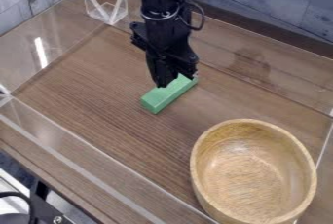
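A black robot arm reaches down from the top centre, its gripper [164, 72] hanging just above a green rectangular block [168, 94] on the wooden table, covering the block's upper part in the view. Whether the fingers are open or shut is unclear.
A large round wooden bowl [254, 173] fills the bottom right. Clear plastic pieces sit at the table's left and back edges. Black cables lie at the bottom left. The left and middle-right of the table are otherwise clear.
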